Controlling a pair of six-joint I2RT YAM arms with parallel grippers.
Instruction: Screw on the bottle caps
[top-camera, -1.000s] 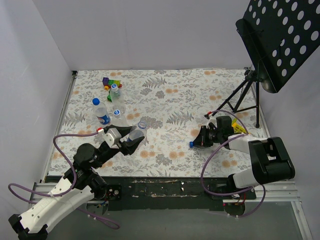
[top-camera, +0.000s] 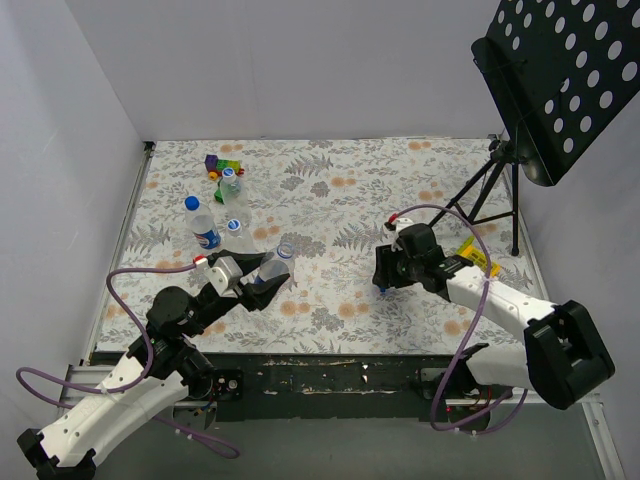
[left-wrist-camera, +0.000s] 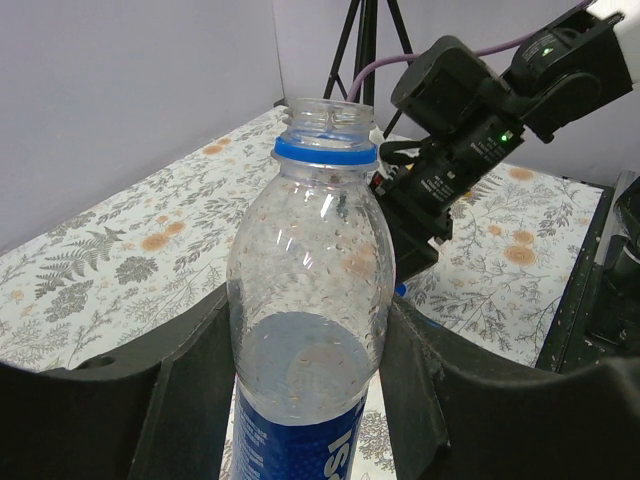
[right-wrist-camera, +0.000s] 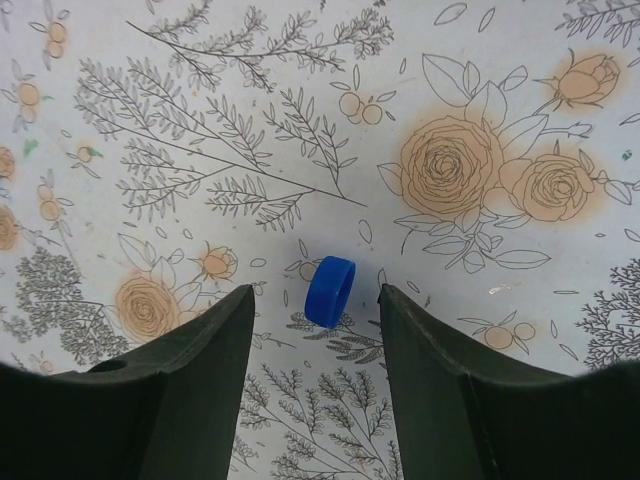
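An uncapped clear bottle with a blue neck ring and blue label stands upright, my left gripper shut around its body. Its bare threaded mouth shows in the left wrist view. On the patterned cloth lies a small blue cap, tipped up on its side. Over that cap my right gripper is open and points down, one finger on either side of it with gaps between. From the top view the right gripper covers most of the cap, leaving only a bit of blue.
At the left of the table stand several bottles with blue caps, among them a labelled bottle. Colourful toy blocks lie behind them. A yellow object and a black stand are at the right. The table's middle is clear.
My right gripper has swung from beside the cap, low on the right, to above it, now pointing down. The cap appears unmoved. The left arm and its bottle have stayed still.
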